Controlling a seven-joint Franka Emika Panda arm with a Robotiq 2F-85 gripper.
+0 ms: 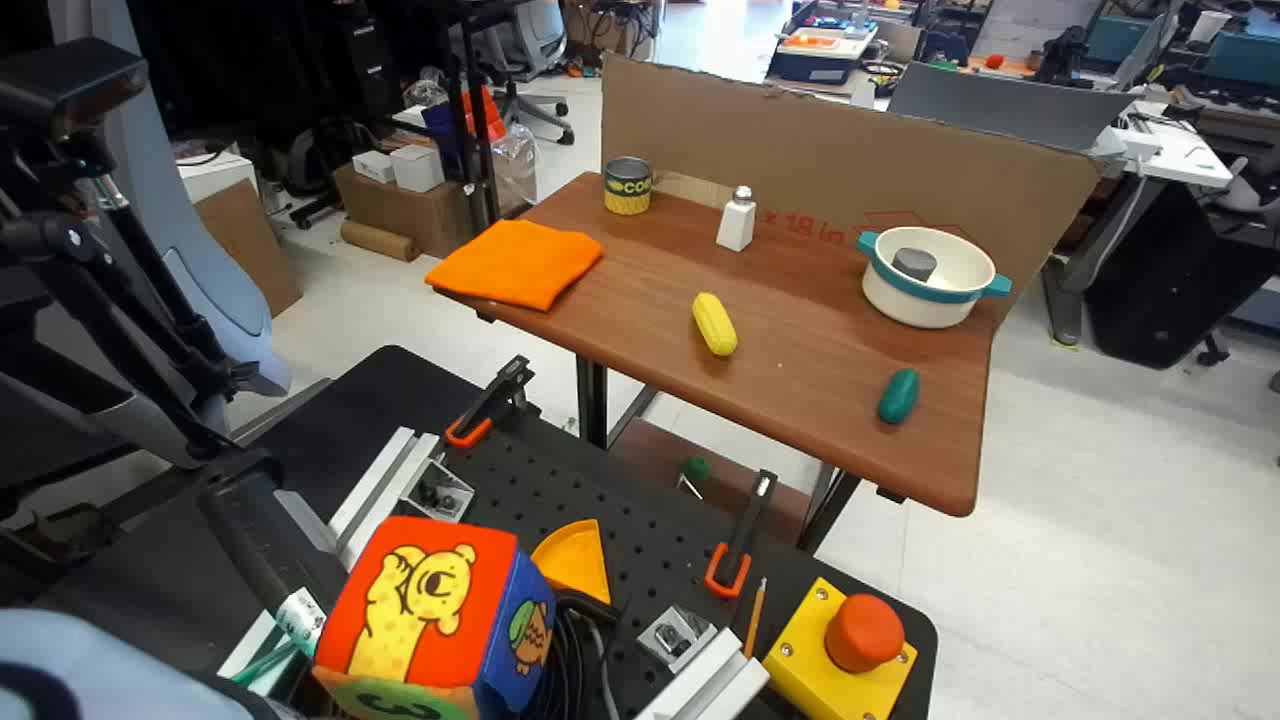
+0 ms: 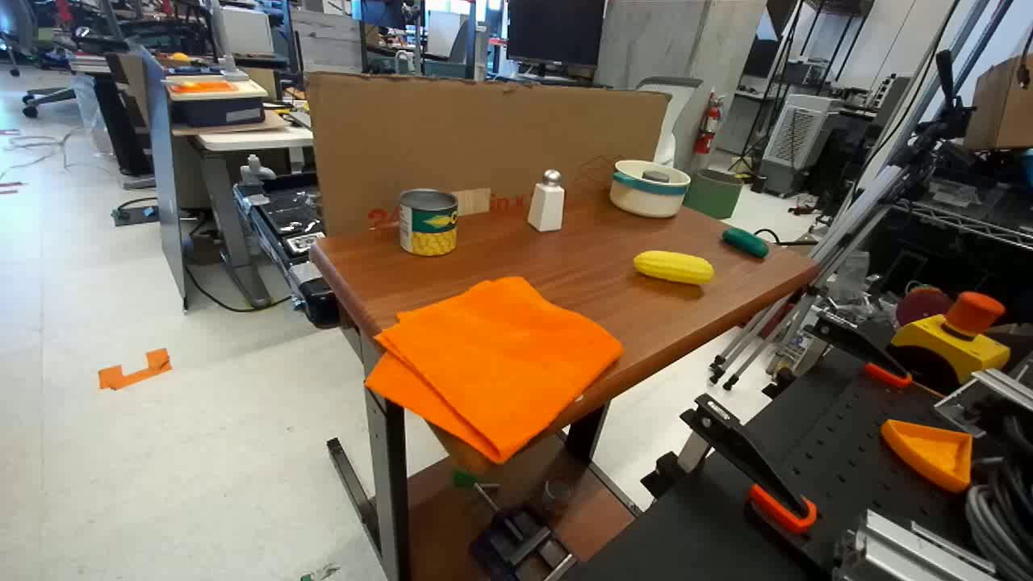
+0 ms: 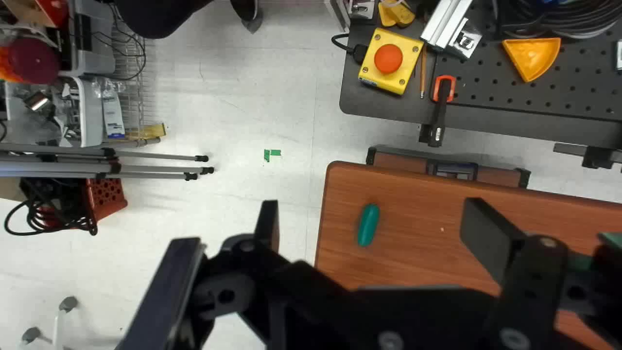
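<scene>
My gripper is open in the wrist view, its black fingers wide apart with nothing held. Well below, in line with the gap, a dark green cucumber-like piece [image 3: 368, 225] lies on the brown table [image 3: 420, 233]. In the first exterior view the table also bears a yellow corn cob [image 1: 714, 324], a folded orange cloth [image 1: 518, 263], a corn can [image 1: 627, 187], a white shaker [image 1: 737, 221] with a metal top, and a cream pot [image 1: 918, 300] with teal handles. Inside the pot sits a grey round object [image 1: 915, 263].
A cardboard sheet [image 2: 465, 126] stands along the table's far side. Beside the near side, a black pegboard bench carries clamps, a yellow box with a red button [image 1: 840, 648], an orange wedge [image 1: 575, 559] and a picture cube [image 1: 432, 612]. The table's middle has free room.
</scene>
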